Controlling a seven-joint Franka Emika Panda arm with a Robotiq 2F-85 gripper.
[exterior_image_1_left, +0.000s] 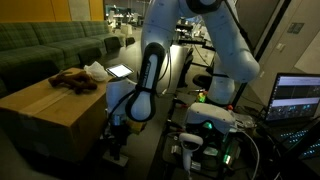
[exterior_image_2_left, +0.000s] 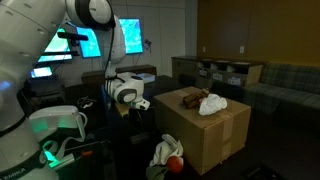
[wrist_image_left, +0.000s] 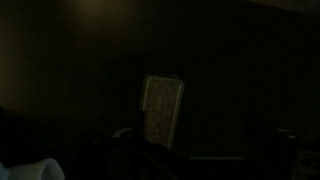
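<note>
On the dark floor-level surface lies a flat, greyish rectangular block, seen in the wrist view. In exterior view 1 the block shows as a small pale patch under the arm. Just above it hangs my gripper, pointing down beside the cardboard box. In the wrist view its dark fingers stand apart at the lower edge, so the gripper is open. Part of the block's near end lies close to the left finger. The picture is very dark, and whether they touch cannot be made out.
A large cardboard box stands close by, with a brown item and white cloth on top. In front of it are another white cloth and a red round object. A pale cup-like thing shows at lower left.
</note>
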